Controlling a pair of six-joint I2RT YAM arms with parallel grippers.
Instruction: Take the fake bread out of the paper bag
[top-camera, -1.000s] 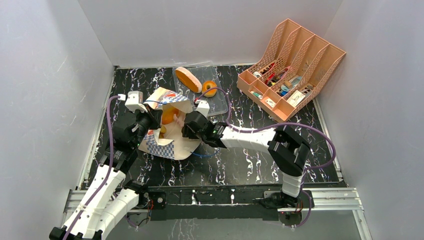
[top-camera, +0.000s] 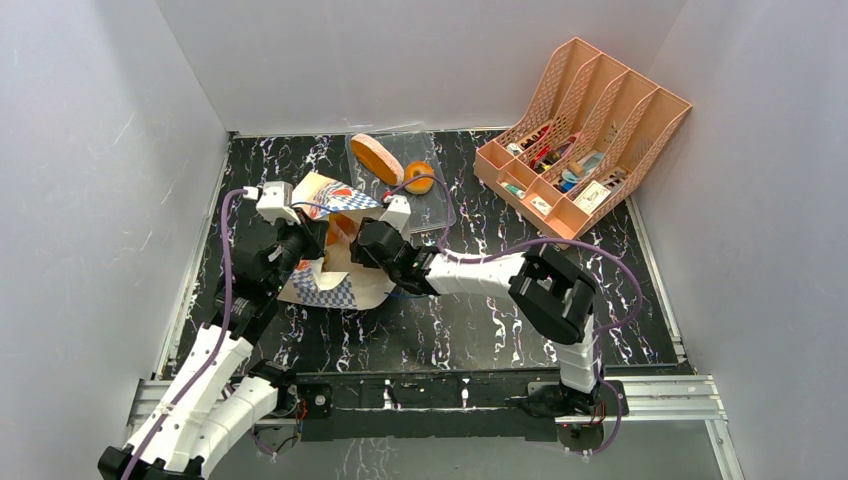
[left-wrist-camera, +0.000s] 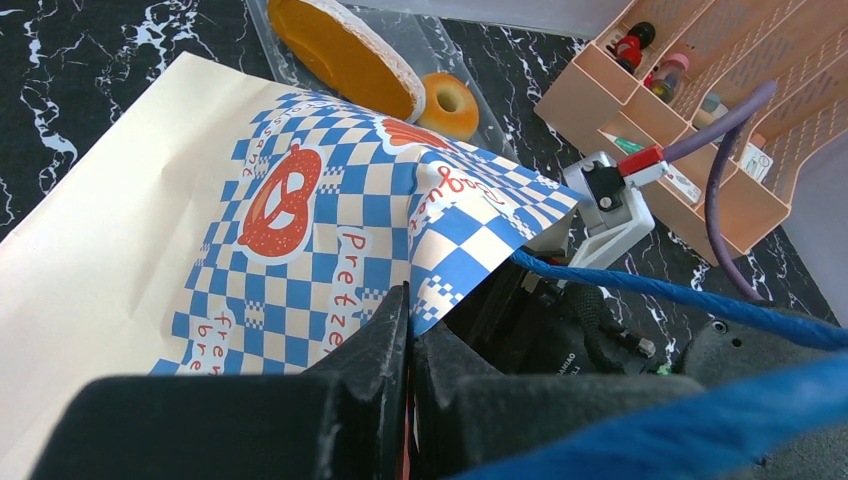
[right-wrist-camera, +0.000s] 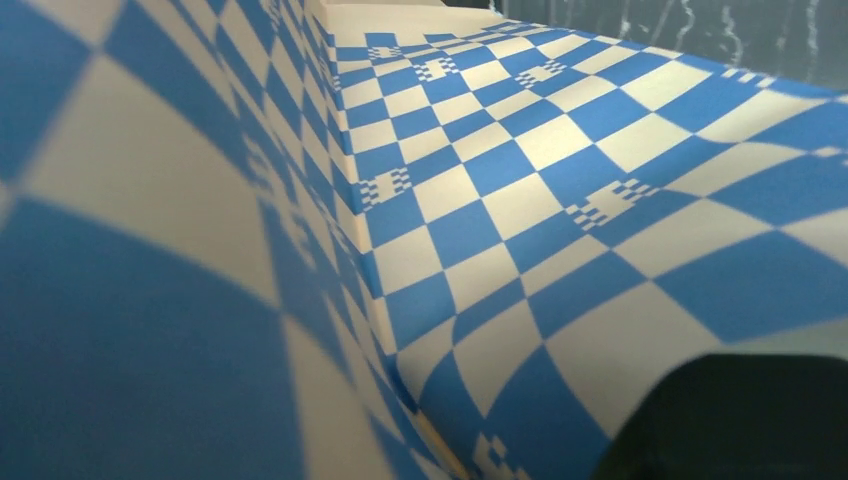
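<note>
The paper bag (top-camera: 350, 289) lies crumpled open on the black table, blue-checked with pretzel prints; orange fake bread (top-camera: 337, 228) shows inside its opening. My left gripper is shut on the upper edge of the bag's checked flap (left-wrist-camera: 280, 260). My right gripper (top-camera: 362, 250) is at the bag's right side; in the right wrist view checked paper fills the picture and one dark finger shows low right. What it grips is hard to see, apparently bag paper.
A clear mat (top-camera: 432, 211) at the back holds an oval bread (top-camera: 376, 158) and a bagel (top-camera: 418, 177). A pink organizer (top-camera: 574, 140) with small items stands back right. The right front of the table is clear.
My right gripper and arm have moved slightly left and up in the top view, drawing the bag's lower part with them; less of the bread inside shows. The left arm is nearly still.
</note>
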